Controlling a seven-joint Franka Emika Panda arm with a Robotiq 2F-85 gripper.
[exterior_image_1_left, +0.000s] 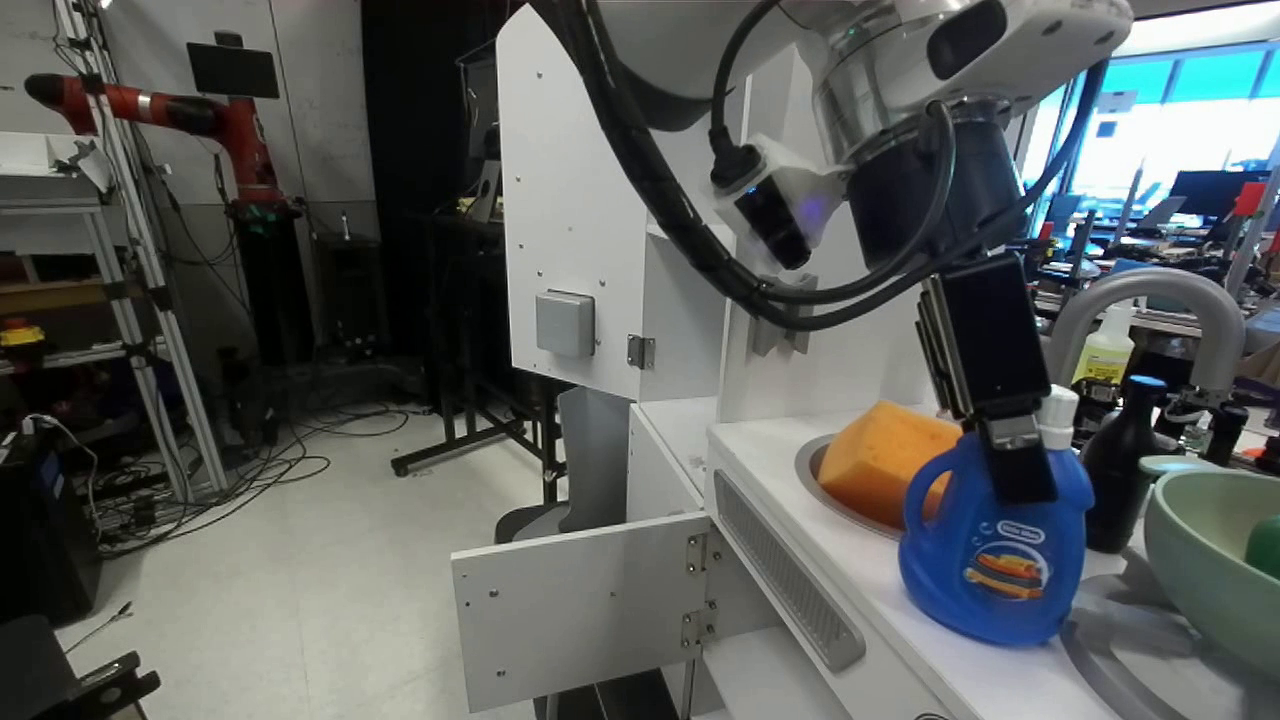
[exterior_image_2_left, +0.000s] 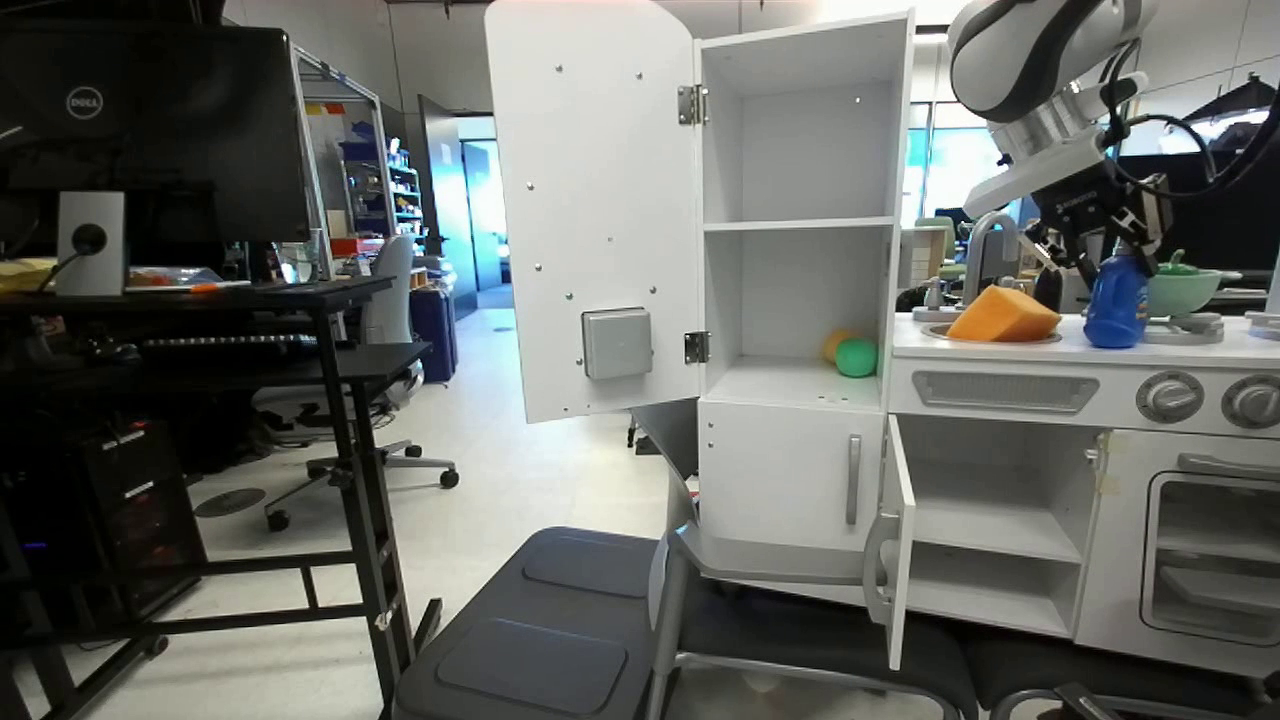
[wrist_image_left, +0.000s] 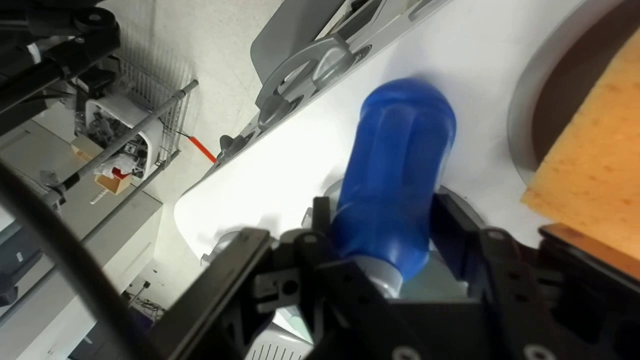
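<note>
A blue detergent bottle (exterior_image_1_left: 993, 588) with a white cap stands upright on the white counter, its label facing exterior view 1. My gripper is shut on the bottle's upper part, one finger (wrist_image_left: 448, 228) pressed to its right side and the other to its left. Seen from exterior view 2, the same bottle (exterior_image_2_left: 1118, 302) stands below the arm, beside the orange sponge-like block. My gripper's far finger is hidden behind the bottle in exterior view 1.
An orange block (exterior_image_1_left: 885, 462) leans in the round sink (exterior_image_2_left: 960, 332) beside the bottle. A pale green bowl (exterior_image_1_left: 1218, 564), a dark bottle (exterior_image_1_left: 1122, 462) and a grey faucet (exterior_image_1_left: 1152, 282) crowd the other side. Shelves in the tall white cabinet (exterior_image_2_left: 798, 224) are mostly bare, with two balls (exterior_image_2_left: 855, 358).
</note>
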